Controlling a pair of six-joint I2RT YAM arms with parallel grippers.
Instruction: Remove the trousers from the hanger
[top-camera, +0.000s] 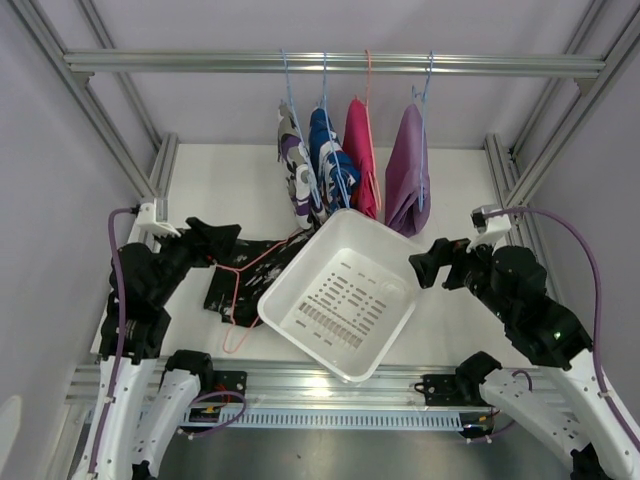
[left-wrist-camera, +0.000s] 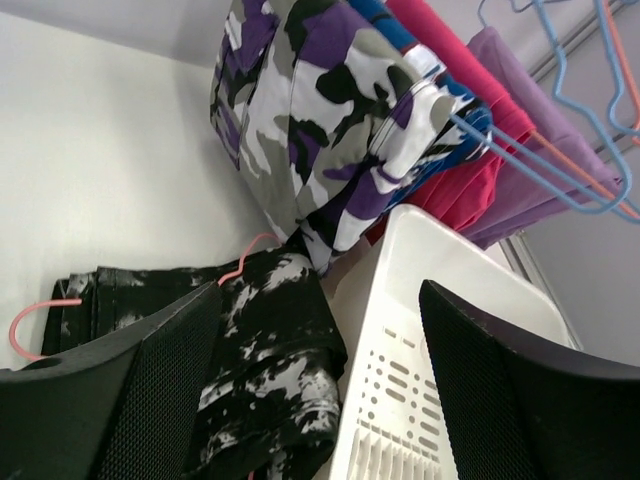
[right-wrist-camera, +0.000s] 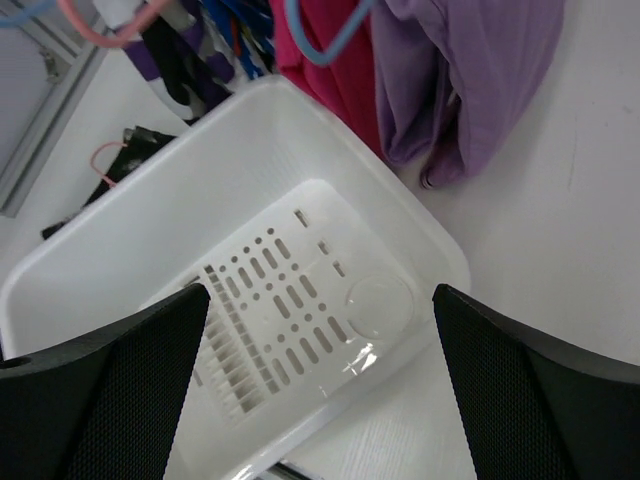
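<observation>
Black patterned trousers (top-camera: 230, 290) lie flat on the white board left of the basket, with their coral hanger (top-camera: 236, 275) across them; in the left wrist view they (left-wrist-camera: 270, 370) fill the lower middle. My left gripper (top-camera: 220, 245) is open just above their upper left part, nothing seen between its fingers. My right gripper (top-camera: 440, 262) stands open above the right end of the basket, holding nothing.
The white basket (top-camera: 385, 325) sits at the centre. Camo (top-camera: 298, 170), blue (top-camera: 330, 160), pink (top-camera: 362, 160) and purple (top-camera: 408, 175) garments hang from the rail (top-camera: 200, 62) behind it. Bare board (top-camera: 460, 180) shows at the right.
</observation>
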